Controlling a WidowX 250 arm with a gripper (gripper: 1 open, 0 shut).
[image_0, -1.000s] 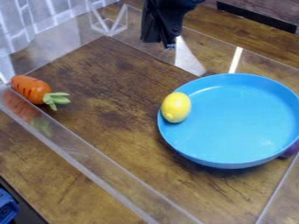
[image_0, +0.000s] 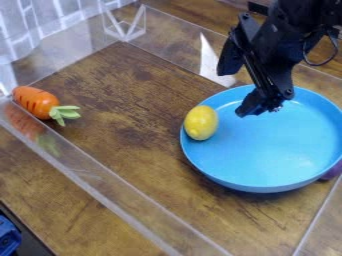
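Observation:
My black gripper (image_0: 250, 72) hangs over the back of a blue plate (image_0: 267, 152), its fingers apart with nothing seen between them. A yellow egg-shaped object (image_0: 201, 123) lies on the left part of the plate, below and left of the gripper. An orange toy carrot (image_0: 38, 102) with green leaves lies on the wooden surface at the left.
Clear low walls surround the wooden work area (image_0: 114, 140). A purple object (image_0: 327, 172) is partly hidden at the plate's right edge, and a blue item (image_0: 8, 237) sits at the bottom left. The middle-left surface is otherwise clear.
My gripper has come down and to the right from the top of the view to over the plate. The objects have not moved.

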